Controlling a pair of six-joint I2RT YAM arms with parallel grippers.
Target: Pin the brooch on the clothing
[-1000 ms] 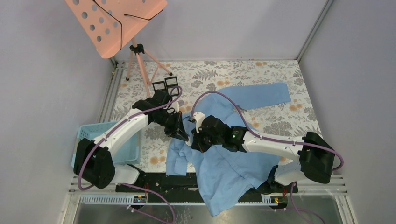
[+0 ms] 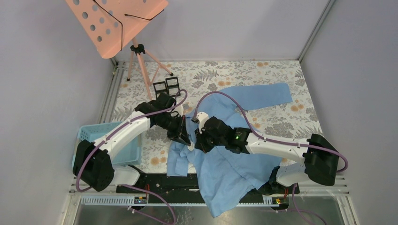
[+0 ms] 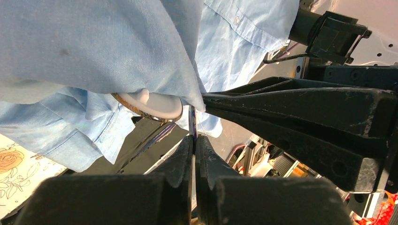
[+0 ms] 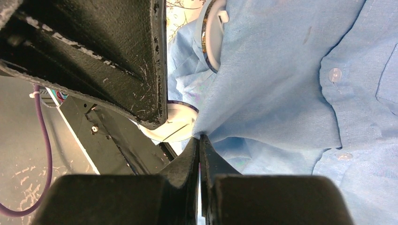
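A light blue denim garment (image 2: pixel 234 164) lies spread over the table, part of it raised in a fold. At this fold's edge my right gripper is shut on the cloth (image 4: pixel 220 112). A round pale brooch (image 4: pixel 176 122) stands beside the pinched edge, partly hidden behind my left gripper's dark finger. In the left wrist view the brooch (image 3: pixel 192 123) appears edge-on, a thin strip in the tips of my left gripper, which is shut on it. Whether its pin passes through the cloth cannot be seen. Another round brooch (image 3: pixel 157 107) with a patterned rim sits against the fold.
A blue basket (image 2: pixel 83 133) stands at the left under my left arm. Behind the arms are small black frames (image 2: pixel 172 82) and a pink stand (image 2: pixel 141 65). Bare patterned tabletop (image 2: pixel 253 72) shows at the back. My two grippers are very close together.
Both grippers have shifted slightly right and toward the front, the brooch and pinched cloth moving along. The fingers look the same, and the rest of the garment lies still.
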